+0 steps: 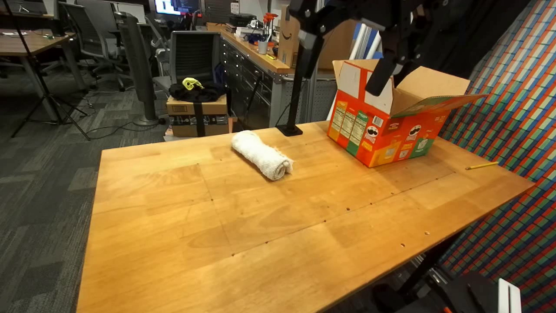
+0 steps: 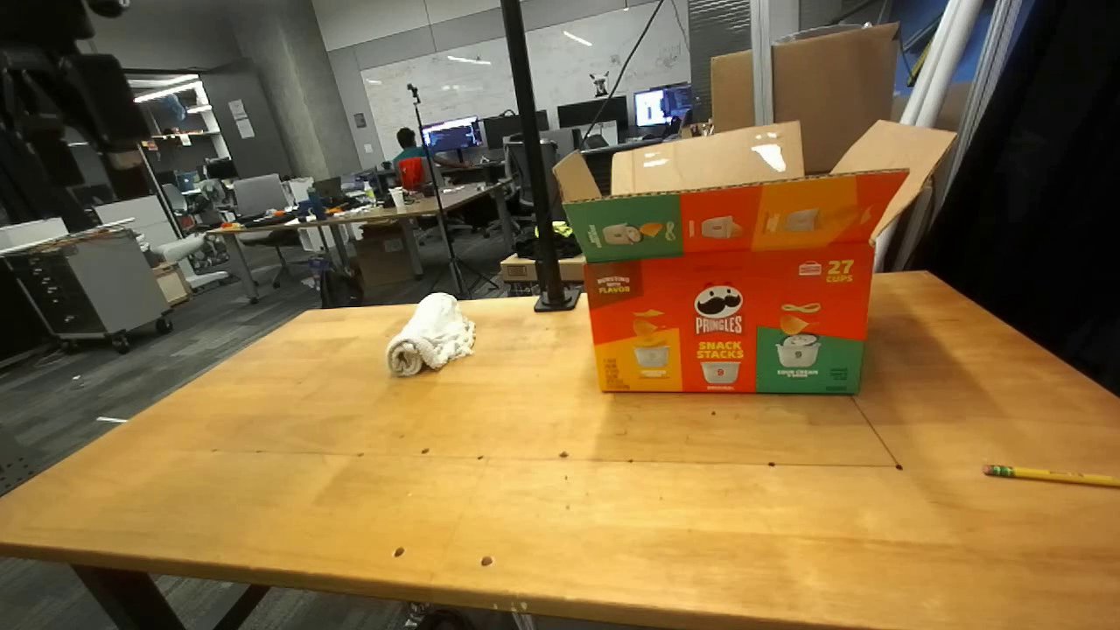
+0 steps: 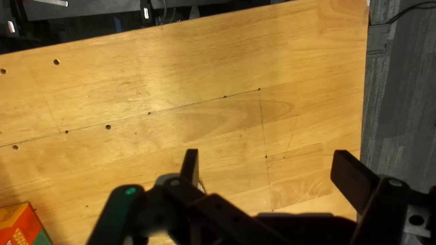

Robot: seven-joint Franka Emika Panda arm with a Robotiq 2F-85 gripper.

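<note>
A rolled white towel [image 1: 262, 156] lies near the table's back edge, to the left of the Pringles box in both exterior views. In the wrist view only a scrap of the towel [image 3: 200, 186] shows beside one finger. My gripper is open, its fingers wide apart with bare tabletop visible between them. Seen from exterior view 1, the gripper [image 1: 341, 81] hangs high above the table, up and right of the towel. Exterior view 2 catches only a dark part of the arm at its upper left.
An open Pringles box [image 2: 724, 325] stands at the back right with flaps raised. A yellow pencil [image 1: 482, 165] lies near the right edge. Close behind the towel rises a black pole [image 2: 541, 178]. The table's front and left [image 1: 172, 234] are clear.
</note>
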